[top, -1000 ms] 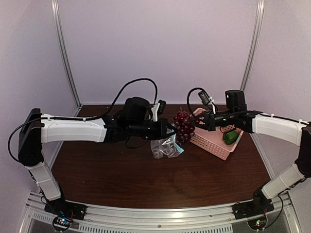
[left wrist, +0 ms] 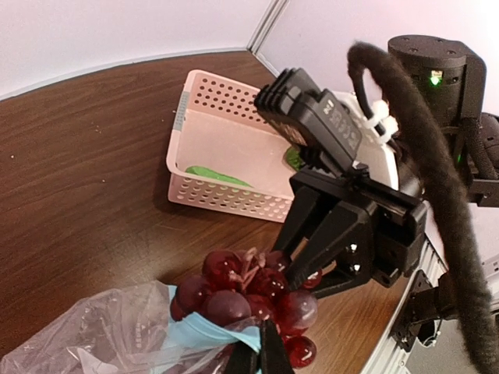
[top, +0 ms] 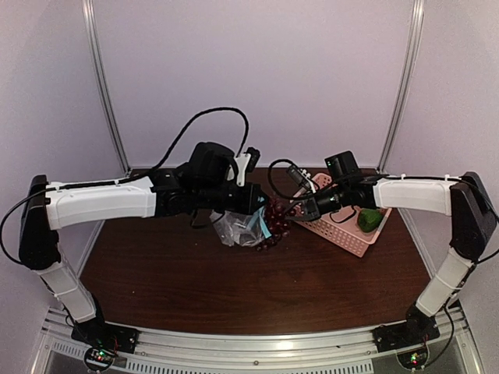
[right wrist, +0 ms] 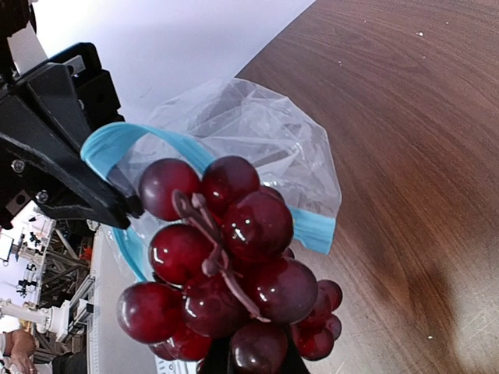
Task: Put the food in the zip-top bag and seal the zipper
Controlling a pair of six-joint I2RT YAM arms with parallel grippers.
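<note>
A clear bag [top: 233,227] with a light-blue zip band hangs from my left gripper [top: 261,200], which is shut on the band's edge; in the left wrist view the blue band [left wrist: 195,330] runs up to its fingertips. My right gripper [top: 300,210] is shut on a bunch of dark red grapes [top: 274,222]. In the right wrist view the grapes [right wrist: 210,265] sit in front of the bag's mouth, the blue band curving behind them. Most of the bunch appears outside the bag; whether its lower part is within the mouth I cannot tell.
A pink perforated basket [top: 341,237] stands at the right, beneath my right arm. It holds a dark green vegetable [top: 369,220] and a bright green item [left wrist: 217,177]. The front and left of the dark table [top: 179,280] are clear.
Both arms have moved left, the right one further, carrying the grapes from beside the bag to right against its blue band. The bag has shifted left with my left gripper.
</note>
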